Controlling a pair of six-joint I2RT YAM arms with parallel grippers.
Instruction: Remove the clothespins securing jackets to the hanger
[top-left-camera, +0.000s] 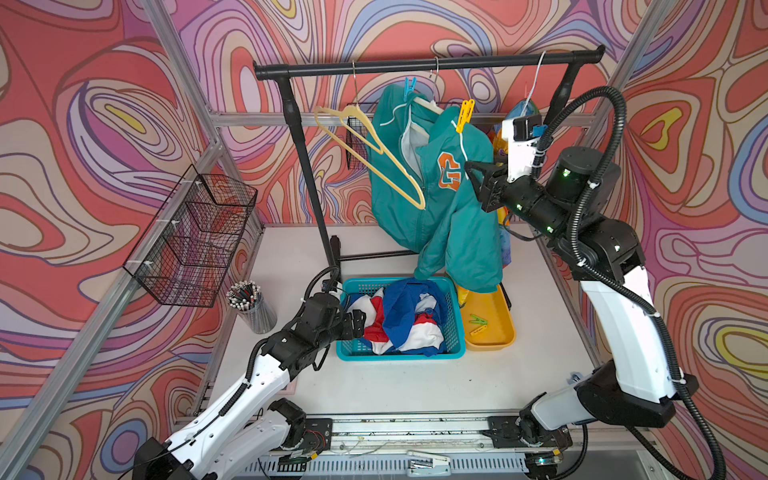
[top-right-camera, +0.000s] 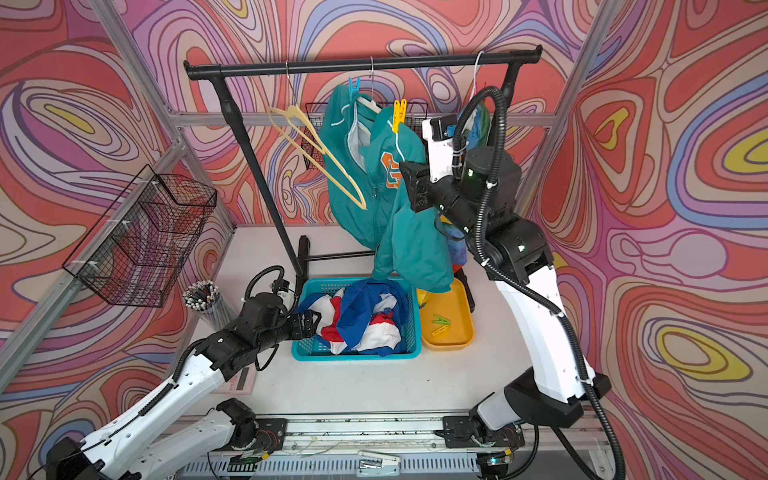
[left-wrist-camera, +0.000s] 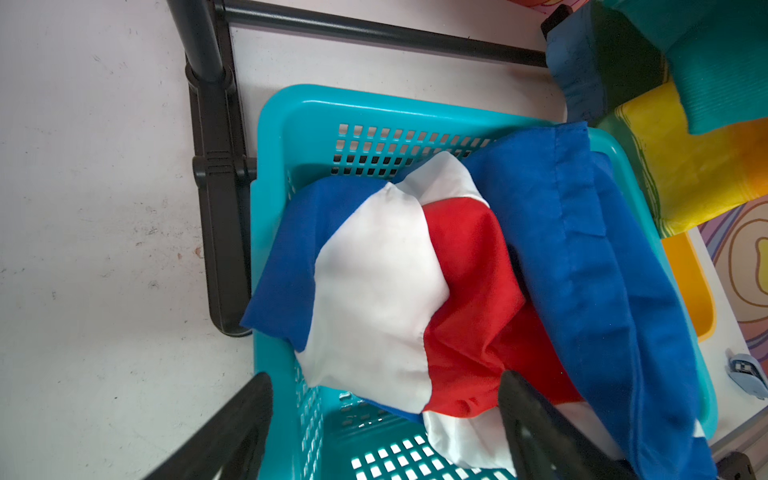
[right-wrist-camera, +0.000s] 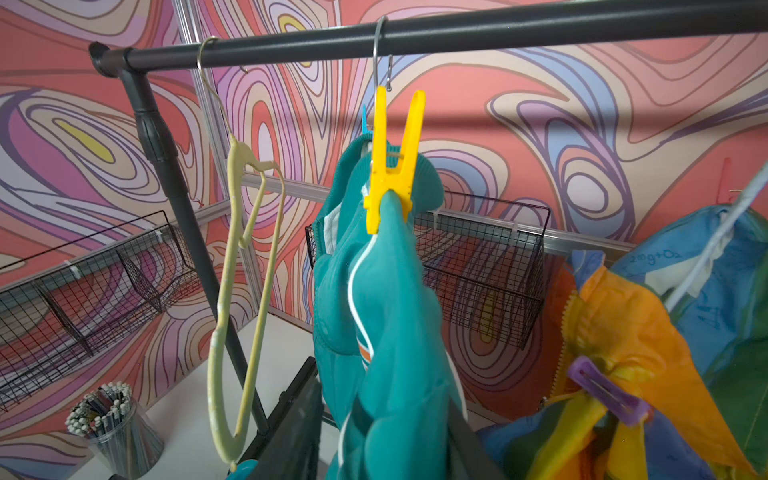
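A teal jacket (top-left-camera: 428, 220) hangs from the rack on a hanger, with a blue clothespin (top-left-camera: 409, 87) at its left shoulder and a yellow clothespin (top-left-camera: 465, 115) at its right one. In the right wrist view the yellow clothespin (right-wrist-camera: 389, 180) stands upright, clamped on the shoulder above my fingers. My right gripper is partly open, high at the jacket's right shoulder, just below the yellow clothespin, with cloth between its blurred fingers. My left gripper hangs open over the left side of the teal basket (left-wrist-camera: 384, 112), nothing between its fingers.
Inside the basket is blue, white and red clothing (left-wrist-camera: 480, 304). An orange tray (top-left-camera: 502, 332) beside it holds a few clothespins. An empty pale yellow hanger (top-left-camera: 376, 152) hangs left of the jacket; a colourful jacket (right-wrist-camera: 648, 344) with a purple clothespin (right-wrist-camera: 608, 389) hangs to the right.
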